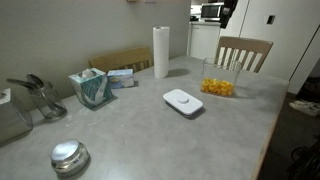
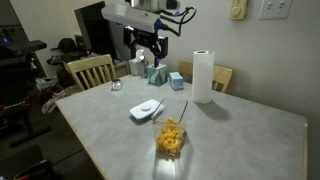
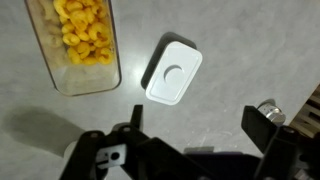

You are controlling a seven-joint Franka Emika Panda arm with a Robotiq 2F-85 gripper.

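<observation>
A clear container [image 1: 205, 80] holding orange-yellow pieces [image 1: 218, 87] stands on the grey table; its top is uncovered. Beside it lies a white rounded-rectangular lid [image 1: 183, 102] with a round knob, flat on the tabletop. In the wrist view the lid [image 3: 178, 62] is near the centre, and the container [image 3: 97, 88] fills the upper left. My gripper is open, its two fingers far apart with nothing between them. It hangs high above the table in exterior view 2, where the gripper [image 2: 148, 48] is clear of both things.
A paper towel roll [image 1: 161, 52] stands at the back edge. Along the wall are a tissue box [image 1: 91, 88], a small blue box [image 1: 121, 78] and a utensil holder [image 1: 47, 100]. A silver round object [image 1: 69, 157] sits on the table. The middle of the table has the white lid on it.
</observation>
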